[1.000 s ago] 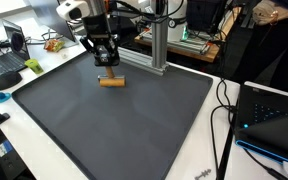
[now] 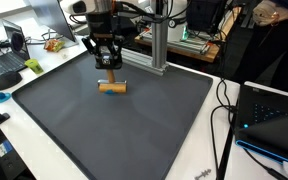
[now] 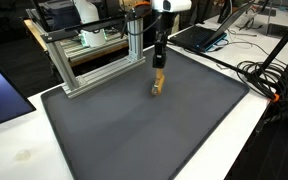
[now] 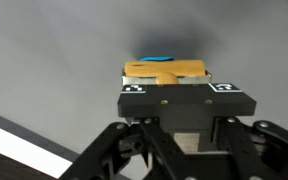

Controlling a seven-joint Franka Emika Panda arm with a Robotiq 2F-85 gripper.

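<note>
A light wooden mallet-shaped object hangs upright under the arm, with my gripper shut on the upper end of its handle. Its crosswise wooden head is at the bottom, low over the grey board, with a small patch of blue on it; contact with the board cannot be made out. In the second exterior view, the head appears end-on beneath the gripper. From the wrist, the wooden head lies across, just beyond the fingertips, and a blue strip shows at its far side.
Much of the grey board is bare. A metal frame stands along one side of it. Black cables and a blue tape roll lie outside the board, and a dark case is at the right.
The wooden head has shifted slightly and now sits a little lower in the view than about a second ago. Its blue patch, hidden a second ago, shows now. The gripper remains shut on the handle.
</note>
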